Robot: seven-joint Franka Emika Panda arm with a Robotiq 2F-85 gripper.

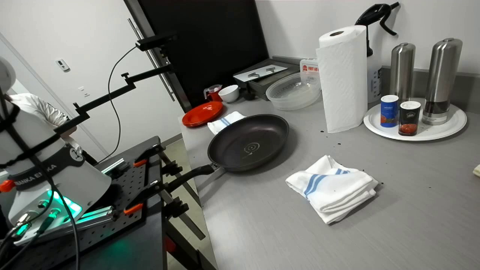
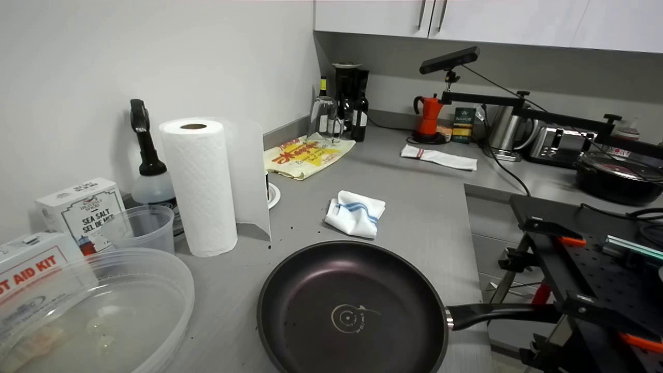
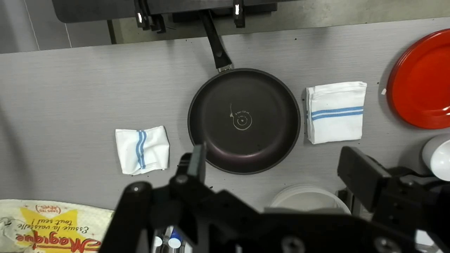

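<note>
My gripper hangs above the counter in the wrist view, its two fingers wide apart and nothing between them. Below it, a black frying pan point(image 3: 244, 120) lies flat on the counter, empty, its handle reaching past the counter edge toward the robot's table. To the pan's left in that view is a crumpled, folded white towel with blue stripes point(image 3: 142, 150). A neatly folded striped towel point(image 3: 336, 113) lies on the pan's other side. Neither exterior view includes the gripper.
Red plates point(image 1: 202, 113) and a white bowl point(image 1: 229, 93) stand beyond the pan. Along the wall are a clear plastic tub point(image 1: 294, 92), a paper towel roll point(image 1: 342, 81) and a white plate point(image 1: 371, 120) with shakers and mills. Counter space around the crumpled towel is clear.
</note>
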